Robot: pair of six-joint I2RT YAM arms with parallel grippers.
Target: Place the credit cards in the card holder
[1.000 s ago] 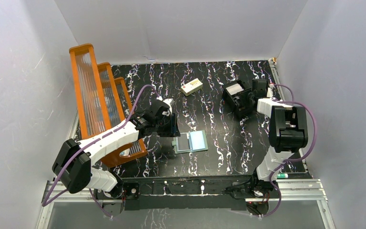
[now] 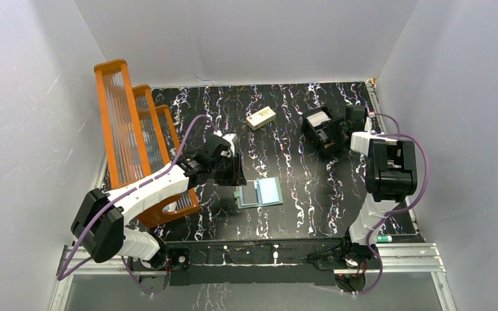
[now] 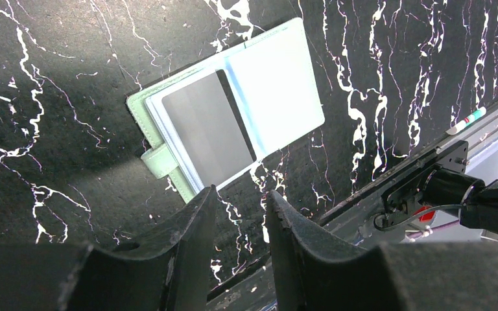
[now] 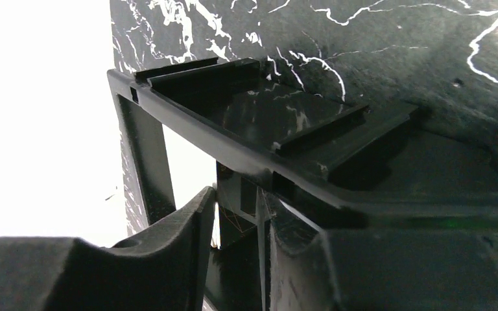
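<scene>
The green card holder (image 2: 259,192) lies open on the marble-patterned table, also seen in the left wrist view as a holder (image 3: 162,161) with a grey card-shaped panel in its left side and a pale blue right side. Over its upper left edge my left gripper stands open, nothing between its fingers. A black box (image 2: 323,146) at the right contains a white card (image 4: 188,165) and a dark card with thin lines (image 4: 237,194). At this box my right gripper is part open, fingertips close to the dark card. Whether they touch it cannot be told.
A small pale box (image 2: 260,118) lies at the back middle. Orange-framed racks (image 2: 131,129) stand on the left behind my left arm. The black box's raised rim (image 4: 233,152) passes close to my right fingers. Bare table separates holder and box.
My right gripper has shifted slightly at the black box. The left arm and the card holder have not visibly moved.
</scene>
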